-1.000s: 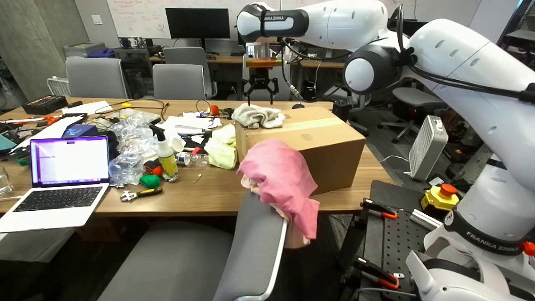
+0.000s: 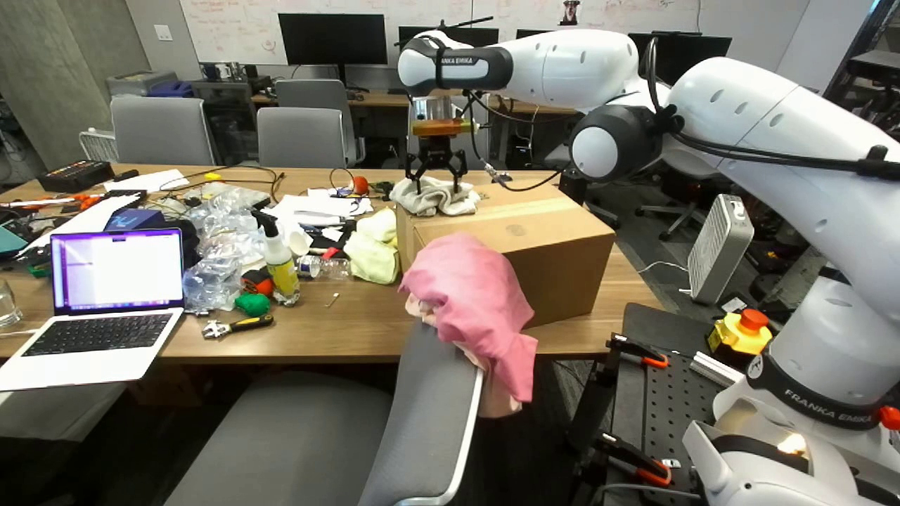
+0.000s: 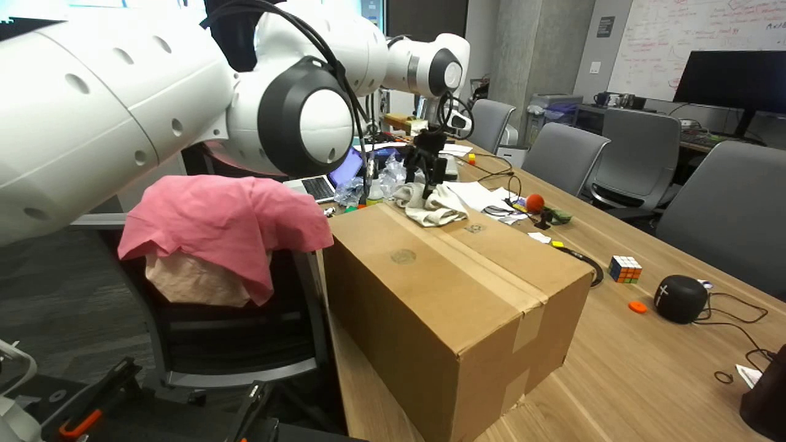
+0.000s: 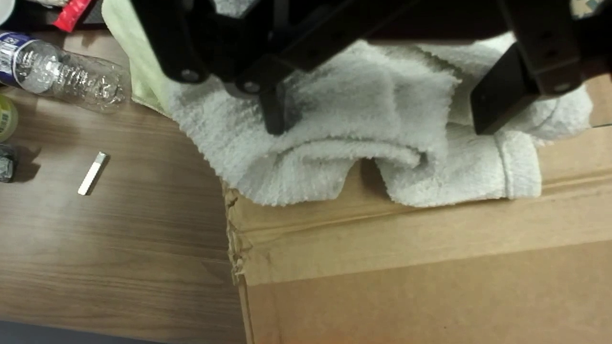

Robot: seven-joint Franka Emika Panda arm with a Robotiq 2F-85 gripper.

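Note:
A crumpled whitish-grey towel (image 2: 431, 199) lies on the far left end of a closed cardboard box (image 2: 540, 221). My gripper (image 2: 436, 187) points straight down over it, its fingers spread wide at the height of the cloth. In the wrist view the two fingers (image 4: 502, 94) stand apart with the towel (image 4: 367, 97) spread beneath and between them; whether they touch it I cannot tell. From the other side, exterior view 2 has the gripper (image 3: 429, 188) right at the towel (image 3: 435, 209), near the box's far end.
A pink cloth (image 2: 472, 287) hangs over a chair back in front of the box. Left of the box lie a yellowish cloth (image 2: 373, 249), a spray bottle (image 2: 279, 261), a clear plastic bottle (image 4: 74, 71) and a laptop (image 2: 114, 295). Bare box top extends to the towel's right.
The arm has come down, bringing my gripper from just above the towel to its level, fingers still apart. The towel has kept its place.

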